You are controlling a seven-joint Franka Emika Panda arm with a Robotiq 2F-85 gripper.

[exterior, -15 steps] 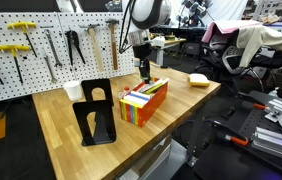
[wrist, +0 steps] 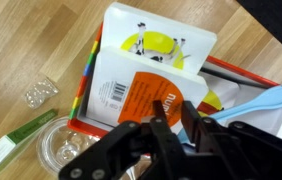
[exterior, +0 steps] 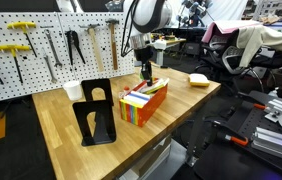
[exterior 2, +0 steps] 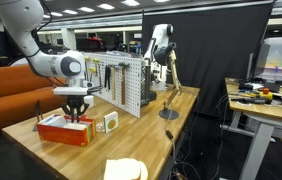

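Observation:
A long box (exterior: 157, 104) with red and rainbow-coloured sides stands on the wooden table, open at the top. My gripper (exterior: 146, 73) points down over it. In the wrist view the fingertips (wrist: 159, 108) are apart, seen against a white and orange packet (wrist: 124, 90) with a barcode; nothing shows held between them. Whether they touch the packet I cannot tell. Beside it in the box lie a white card with a yellow picture (wrist: 159, 43) and a light blue handle (wrist: 261, 102). Exterior view 2 shows the box (exterior 2: 53, 134) beneath the gripper (exterior 2: 77, 117) too.
A black stand (exterior: 94, 120) and a white cup (exterior: 74, 91) stand left of the box. Clear round plasticware (wrist: 53, 150) and a small clear piece (wrist: 41, 93) lie beside it. A pegboard (exterior: 31, 60) with tools rises behind. The table (exterior 2: 146, 135) spreads to the right, with a yellow sponge on it.

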